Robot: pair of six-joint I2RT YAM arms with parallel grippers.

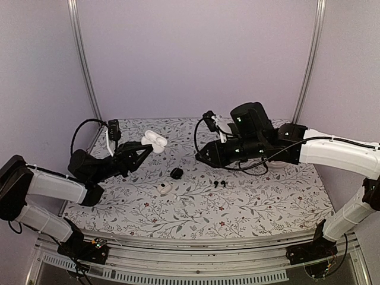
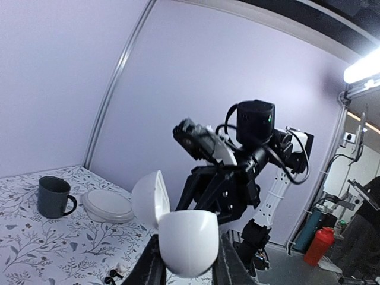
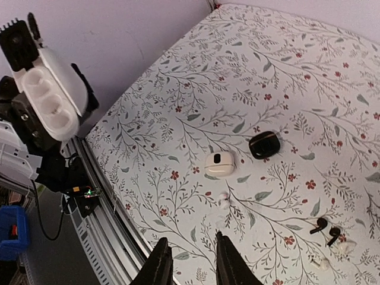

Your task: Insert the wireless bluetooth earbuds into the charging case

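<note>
A white charging case [image 1: 154,141], lid raised, is held up at the left by my left gripper [image 1: 142,152], shut on it; the left wrist view shows it close up [image 2: 187,243], and the right wrist view shows its open inside [image 3: 50,101]. My right gripper hangs over the middle-right, apart from the case, fingers parted with nothing visible between them. Small black earbuds [image 3: 326,228] lie on the floral mat at the right. A black case [image 3: 265,144] and a cream case [image 3: 219,164] lie near the centre.
A dark mug [image 2: 53,197] and white stacked plates or lids [image 2: 107,205] stand toward the back right. Small pale items [image 3: 344,247] lie near the earbuds. The front of the mat is mostly clear.
</note>
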